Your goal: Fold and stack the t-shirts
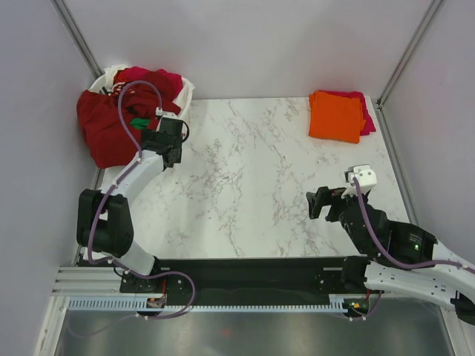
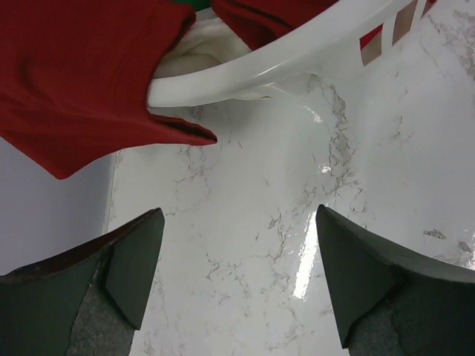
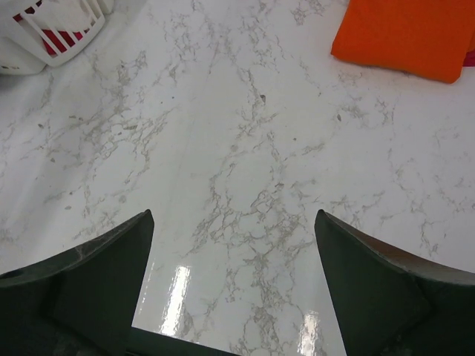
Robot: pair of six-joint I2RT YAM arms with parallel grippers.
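Dark red shirts (image 1: 104,130) hang over the near and left rim of a white basket (image 1: 187,95) at the back left; a green cloth (image 1: 139,123) and a brighter red one lie in it too. At the back right a folded orange shirt (image 1: 334,117) rests on a folded red shirt (image 1: 367,122). My left gripper is open beside the basket, its fingers clear of the draped dark red cloth (image 2: 82,67). Over the right side of the table, my right gripper stands open and empty, in front of the folded pile.
The white marble table (image 1: 237,178) is bare through the middle. Walls close it in at the back and sides. A dark strip (image 1: 245,271) runs along its front edge.
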